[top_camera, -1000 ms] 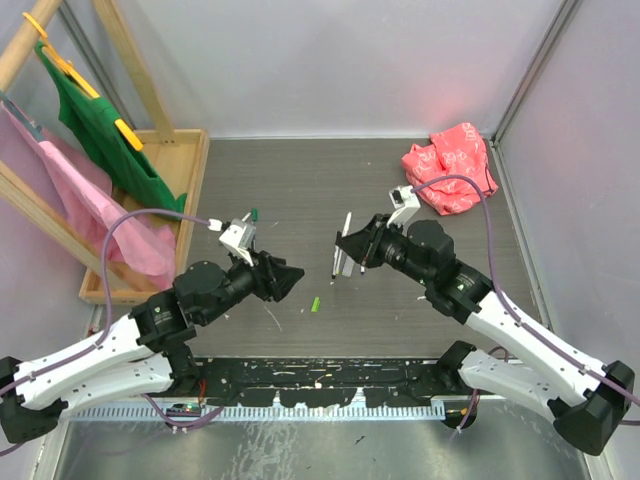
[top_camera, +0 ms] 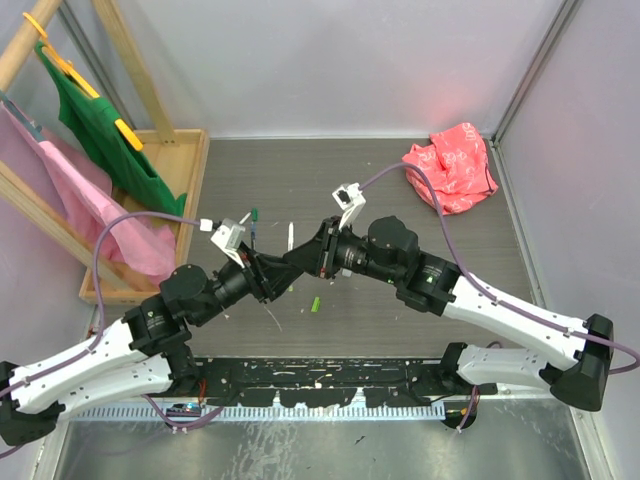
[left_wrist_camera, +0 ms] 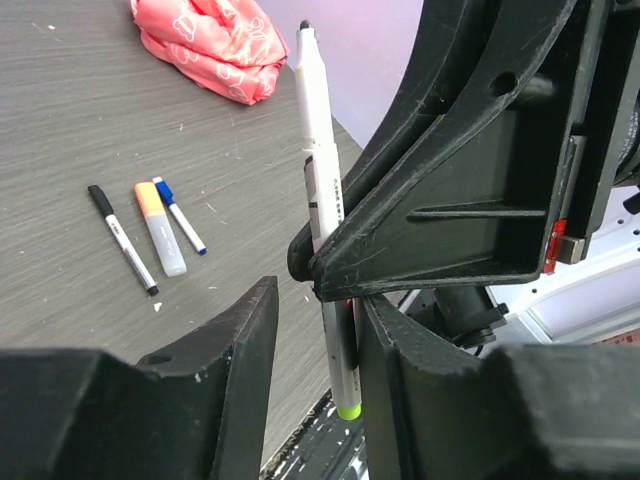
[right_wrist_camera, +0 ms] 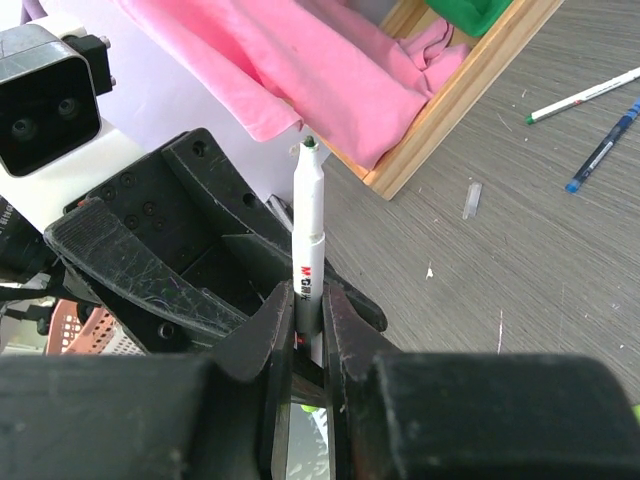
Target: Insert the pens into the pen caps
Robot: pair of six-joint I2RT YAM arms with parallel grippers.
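A white marker [left_wrist_camera: 317,130] with a dark tip stands tilted, my right gripper shut around its middle. Its lower part ends in bright green [left_wrist_camera: 348,412] and lies between the fingers of my left gripper, close to the right-hand finger. A gap shows on the marker's other side, so the left fingers are not closed on it. The two grippers meet and overlap in the top view, hiding the grasp there. Loose on the table are a black-capped pen [left_wrist_camera: 124,240], a blue-capped pen [left_wrist_camera: 181,217], a green-tipped pen [right_wrist_camera: 585,96] and a blue pen [right_wrist_camera: 604,147].
Beside the two capped pens lies an orange-capped highlighter [left_wrist_camera: 160,228]. A small green piece [top_camera: 316,304] rests in front of the grippers. The wooden rack [top_camera: 192,190] with hanging clothes borders the left, a red cloth [top_camera: 452,170] the back right. Much of the rear table is bare.
My right gripper has travelled left with the white marker, from beside the loose pens to the left gripper, bringing the marker between its fingers. The left arm has barely moved.
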